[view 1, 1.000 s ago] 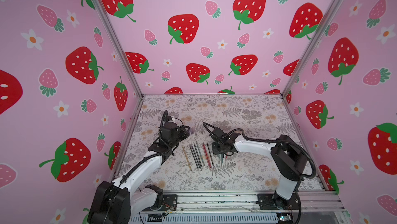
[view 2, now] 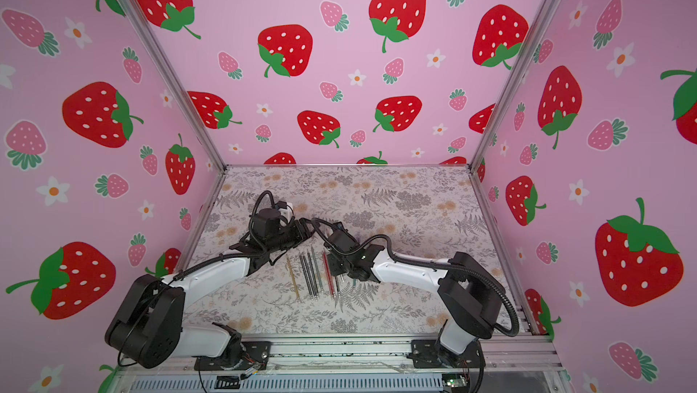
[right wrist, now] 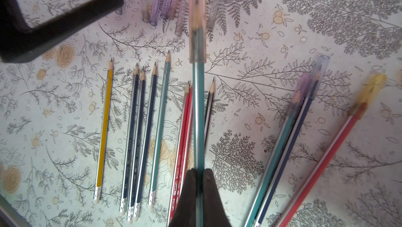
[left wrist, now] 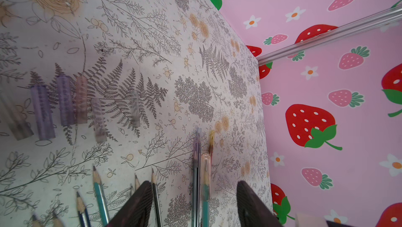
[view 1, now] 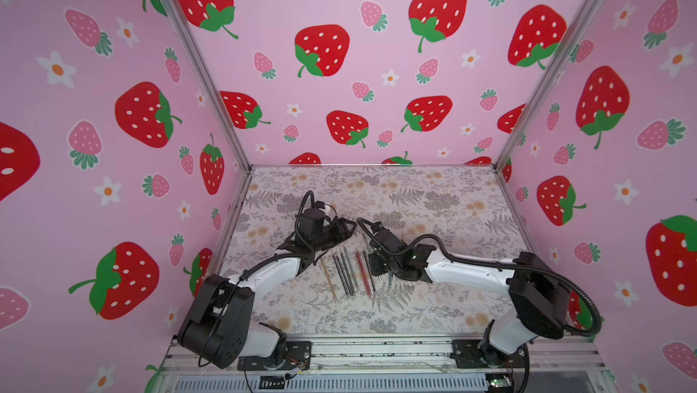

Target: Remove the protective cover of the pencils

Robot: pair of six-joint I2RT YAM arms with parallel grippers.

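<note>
In the right wrist view my right gripper is shut on a teal pencil (right wrist: 198,105), whose tip wears a pinkish see-through cover (right wrist: 197,38). That pencil points away from the fingers, above the table. My left gripper stands open with nothing between its fingers; its black frame shows at the upper left of the right wrist view, apart from the covered tip. On the right lie a teal pencil with a purple cover (right wrist: 302,86), a navy pencil with a pale blue cover (right wrist: 320,67) and a red pencil with a yellow cover (right wrist: 369,92).
Several loose covers (right wrist: 166,0) lie in a group beyond the pencils. Bare-tipped pencils lie in a row, among them a yellow pencil (right wrist: 104,130), navy pencils (right wrist: 146,139) and a red pencil (right wrist: 181,143). The back of the patterned table (view 1: 435,193) is clear.
My left gripper has moved right, toward the right gripper, and the gap between them has narrowed. The right arm's elbow has swung outward to the right while its gripper has shifted only a little.
</note>
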